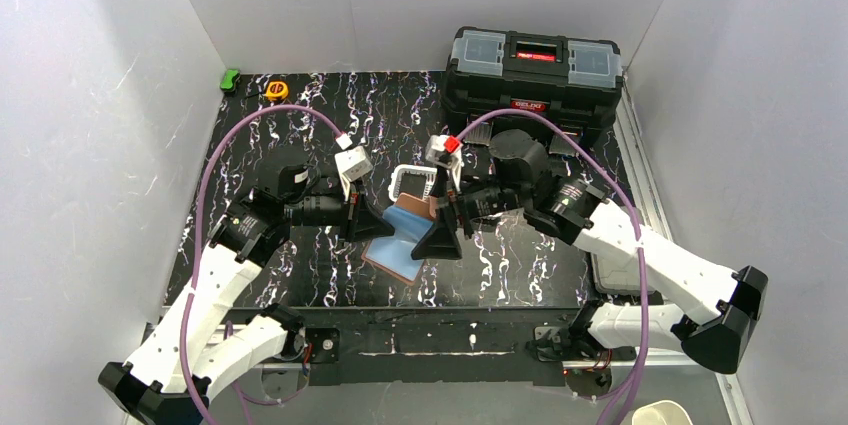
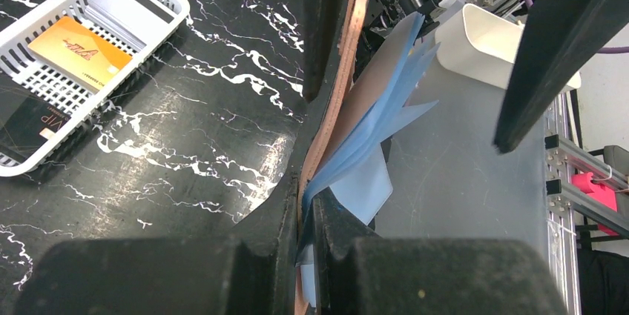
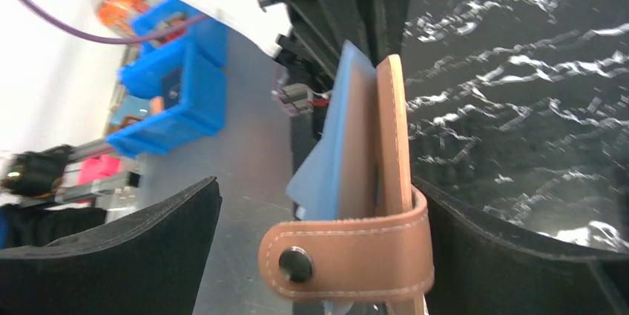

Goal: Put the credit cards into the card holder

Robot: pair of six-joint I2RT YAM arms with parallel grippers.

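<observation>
A brown leather card holder (image 1: 395, 266) with blue sleeves (image 2: 371, 152) is held up over the table. My left gripper is shut on its edge, some sleeves fanned apart. Across the holder, my right gripper (image 1: 428, 225) stands open, its fingers (image 3: 159, 252) on either side of it without visible grip. Between those fingers, close to the right wrist camera, is the holder's snap strap (image 3: 356, 252). Cards lie in a white basket (image 2: 165, 47): an orange card (image 2: 85, 52), a pale card (image 2: 133, 11) and a black card (image 2: 30, 122).
Behind the arms stands a black toolbox (image 1: 535, 85). A tape measure (image 1: 276, 91) and a green object (image 1: 230, 80) sit at the far left. The basket lies just behind the holder. A cream bin (image 1: 660, 413) is beyond the front edge.
</observation>
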